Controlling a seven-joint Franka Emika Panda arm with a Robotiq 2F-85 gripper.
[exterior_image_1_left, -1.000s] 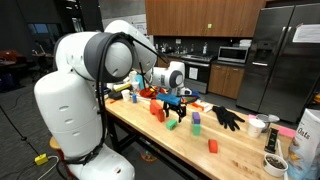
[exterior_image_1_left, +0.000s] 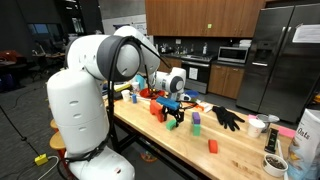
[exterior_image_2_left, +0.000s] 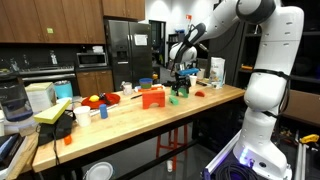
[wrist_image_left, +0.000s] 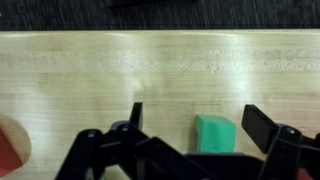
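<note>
My gripper is open, its two black fingers wide apart in the wrist view with nothing held. A green block (wrist_image_left: 214, 134) lies on the light wooden table below, seen between the fingers but closer to the right one; its lower part is hidden by the gripper body. From exterior view 1, the same block (exterior_image_1_left: 171, 125) sits just below the gripper (exterior_image_1_left: 174, 109). In exterior view 2 the dark gripper (exterior_image_2_left: 180, 86) hangs low over the table near the green block (exterior_image_2_left: 174, 100).
A red container (exterior_image_1_left: 156, 110) stands left of the gripper. To the right are a purple block (exterior_image_1_left: 196, 118), a red block (exterior_image_1_left: 213, 146) and black gloves (exterior_image_1_left: 224, 117). A white mug (exterior_image_1_left: 256, 128) is farther right. The table's front right stretch is mostly clear.
The gripper appears slightly lower over the green block than a second ago. The blocks on the table have not visibly moved.
</note>
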